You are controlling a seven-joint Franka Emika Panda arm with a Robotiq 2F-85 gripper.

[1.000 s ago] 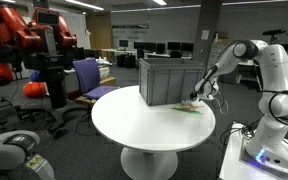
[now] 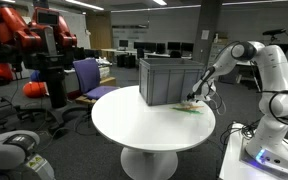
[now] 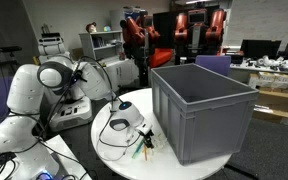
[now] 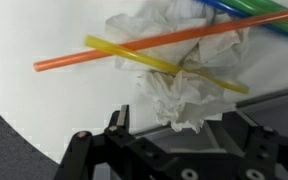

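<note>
In the wrist view my gripper stands open, its dark fingers (image 4: 117, 124) spread to either side of a crumpled white tissue (image 4: 179, 97). No contact between fingers and tissue can be made out. A yellow stick (image 4: 134, 55) runs across that tissue, and an orange stick (image 4: 69, 60) crosses the yellow one. Another crumpled white piece (image 4: 174, 18) lies beyond, with green and blue sticks (image 4: 246, 16) along the top right. From outside, the gripper (image 3: 147, 141) hangs low over the round white table (image 3: 189, 170), close to the grey bin.
A large grey bin (image 2: 169, 82) stands on the table right beside the gripper and tissue, its tall wall close by. The table's near left part (image 2: 124, 115) is bare. Beyond its rim lies dark floor.
</note>
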